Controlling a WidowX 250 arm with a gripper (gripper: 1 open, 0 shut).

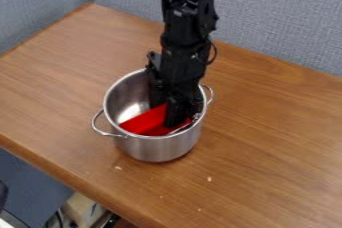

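Note:
A steel pot (154, 147) with two side handles stands on the wooden table near the middle of the view. A red object (147, 119) lies inside it. The black arm reaches down from the top, and its gripper (174, 107) is low inside the pot at the right part of the red object. The fingertips are dark and partly hidden, so whether they are closed on the red object is hard to see.
The wooden table (267, 142) is clear to the right and the back left. Grey padded walls stand behind it. The table's near left edge drops off to cables and floor at the bottom left.

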